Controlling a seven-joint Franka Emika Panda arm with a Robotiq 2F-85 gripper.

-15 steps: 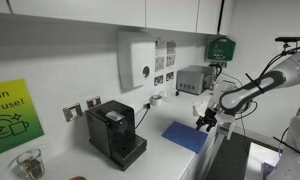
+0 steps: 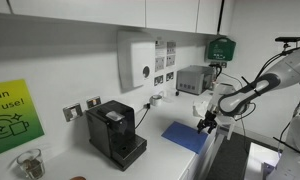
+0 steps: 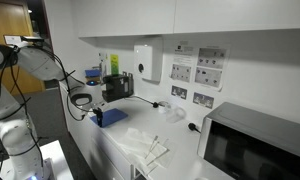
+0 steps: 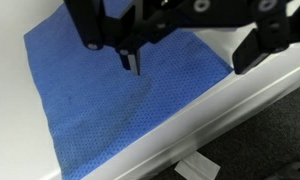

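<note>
A blue cloth (image 4: 120, 100) with a fine dotted texture lies flat on the white counter, along its front edge; in exterior view 1 the same cloth (image 2: 186, 136) is right of the coffee machine. My gripper is open above the cloth's edge, its dark fingers wide apart and nothing between them. From the side, the gripper (image 2: 205, 124) hangs over the right end of the cloth. In exterior view 2 the gripper (image 3: 99, 115) is beside the blue cloth (image 3: 114, 116), near the counter's front.
A black coffee machine (image 2: 117, 134) and a glass jar (image 2: 31, 163) stand on the counter. A microwave (image 3: 252, 150) and a crumpled white cloth (image 3: 143, 146) are farther along. Cupboards (image 3: 210, 18) hang above. Beyond the counter edge lies dark floor (image 4: 252, 130).
</note>
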